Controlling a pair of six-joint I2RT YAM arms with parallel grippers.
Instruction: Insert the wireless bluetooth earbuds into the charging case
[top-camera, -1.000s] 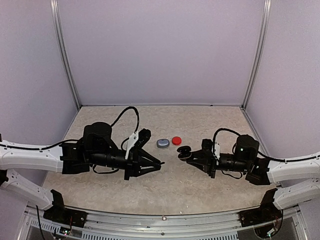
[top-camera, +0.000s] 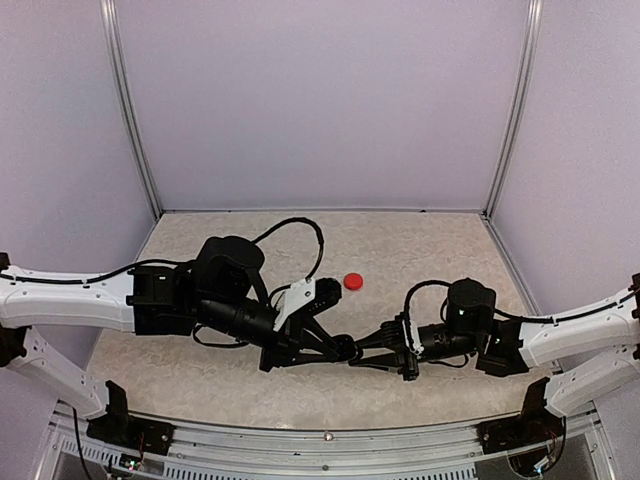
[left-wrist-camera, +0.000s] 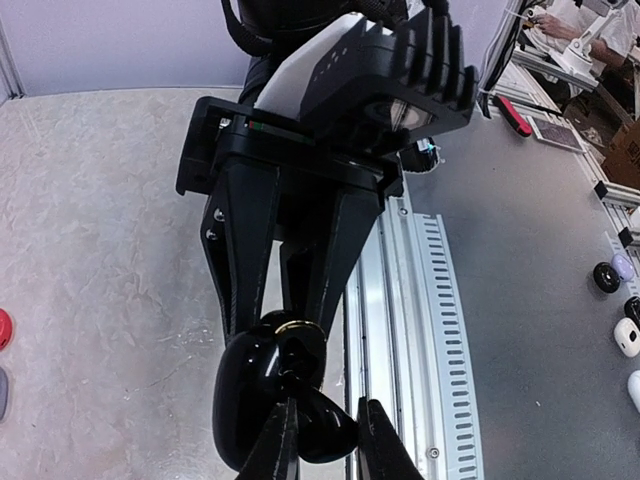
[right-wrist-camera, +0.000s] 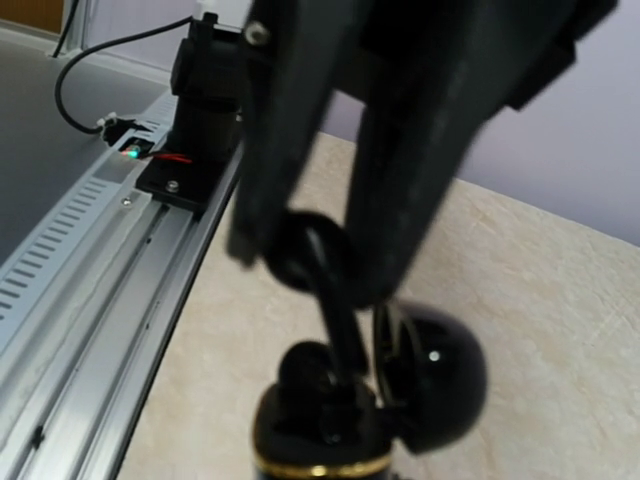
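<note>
Near the table's front middle, my left gripper and right gripper meet. In the left wrist view my left gripper is shut on a black earbud, held against the open black charging case, which my right gripper holds between its fingers. In the right wrist view the earbud is in my left gripper's fingertips over the gold-rimmed case; whether it sits inside a slot I cannot tell.
A red round object lies behind the grippers on the table. A grey object shows at the left edge of the left wrist view. The back of the table is clear.
My left gripper has moved right and slightly forward with the earbud to the case. My right gripper has moved left and forward with the case. The grey object is now hidden in the top view.
</note>
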